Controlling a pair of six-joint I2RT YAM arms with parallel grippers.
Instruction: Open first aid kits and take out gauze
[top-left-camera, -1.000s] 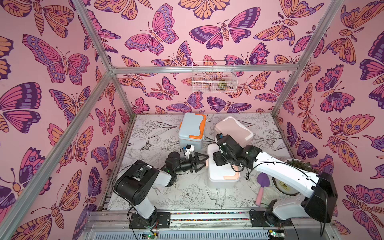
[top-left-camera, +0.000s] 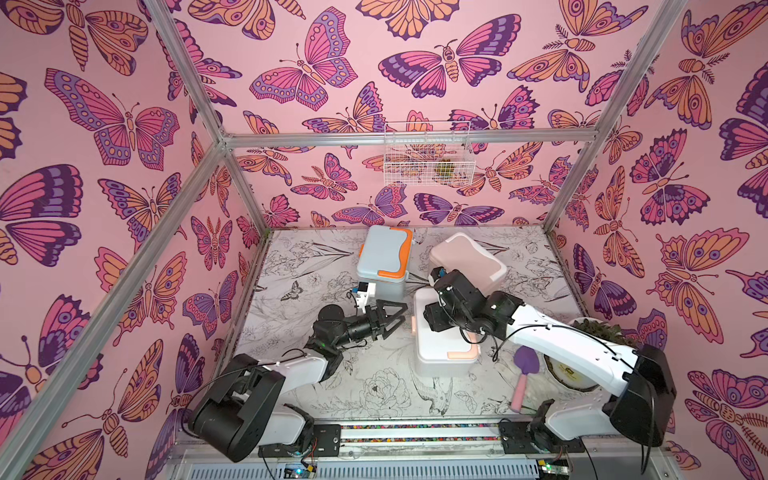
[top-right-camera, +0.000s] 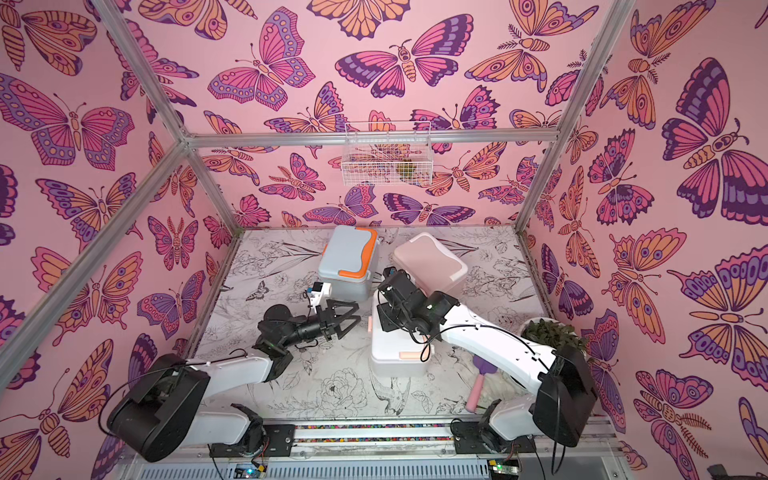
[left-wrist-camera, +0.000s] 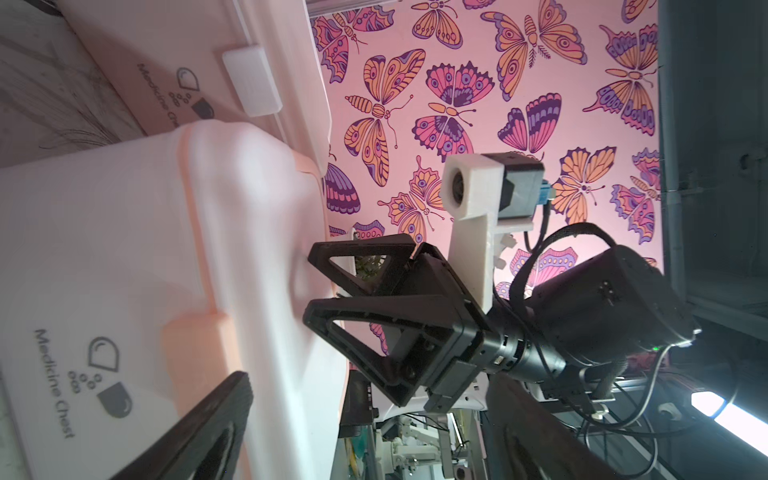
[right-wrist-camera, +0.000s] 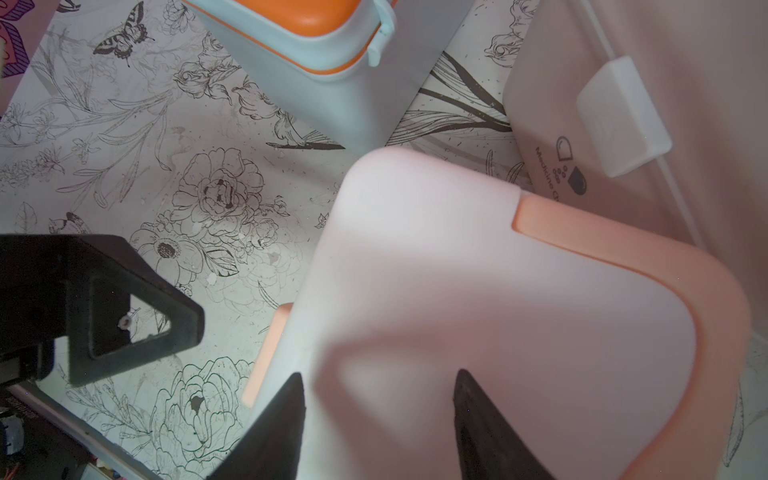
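A white first aid kit (top-left-camera: 448, 361) with a shut lid stands mid-table; its peach latch (left-wrist-camera: 196, 360) shows on the side facing my left arm. My left gripper (top-left-camera: 402, 319) is open, empty, and a short gap left of that latch. My right gripper is over the kit's lid, its fingertips apart with only the white lid surface seen behind them. Behind stand a pinkish kit (top-left-camera: 472, 260) and a grey-blue kit (top-left-camera: 380, 249) with orange trim, both shut. No gauze is visible.
A purple-headed tool with a pink handle (top-left-camera: 520, 392) lies right of the white kit, near a potted plant (top-left-camera: 564, 372). A wire basket (top-left-camera: 428, 172) hangs on the back wall. The left part of the table (top-left-camera: 292, 300) is clear.
My left gripper has drawn back to the left, away from the white kit's latch, and tilted slightly. The right arm stays almost where it was, and the kits have not moved.
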